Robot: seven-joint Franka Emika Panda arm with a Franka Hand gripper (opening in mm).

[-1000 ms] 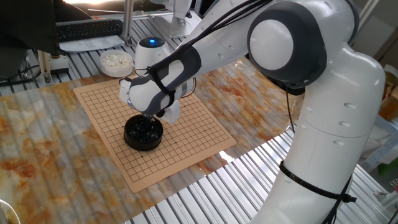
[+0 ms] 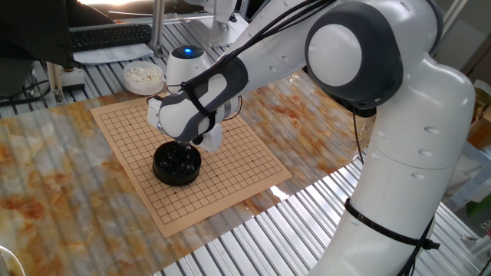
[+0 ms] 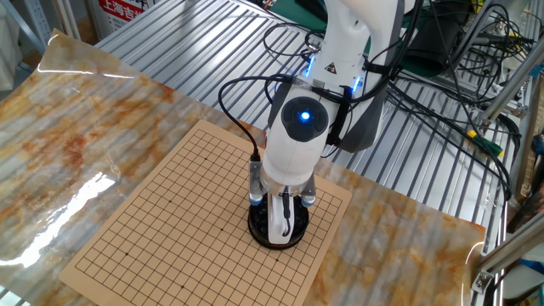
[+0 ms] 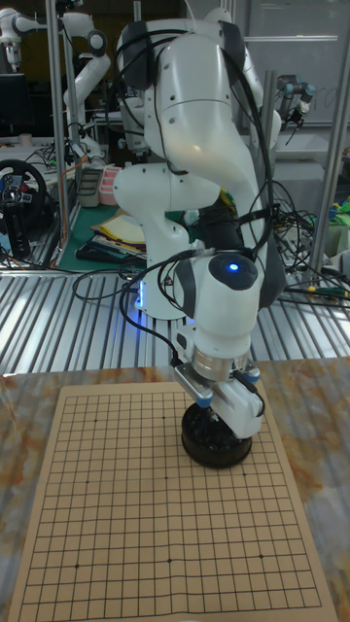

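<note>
A round black bowl [image 2: 177,172] filled with black stones stands on the Go board [image 2: 238,165], whose grid is otherwise bare. My gripper [image 2: 184,144] points down over the bowl, its tips at or just inside the far part of the opening. In exterior view 2 the gripper's white body covers much of the bowl [image 3: 298,231]. From the front, in exterior view 3, the bowl [image 4: 210,452] shows below the gripper's housing. The fingertips are too small and too hidden to show whether they are apart or closed, or whether a stone is between them.
A white bowl [image 2: 144,90] of white stones stands behind the board's far edge in exterior view 1. The marbled mat [image 2: 61,192] beside the board is clear. A keyboard [image 2: 111,36] lies farther back. Cables [image 3: 234,85] loop close around the arm.
</note>
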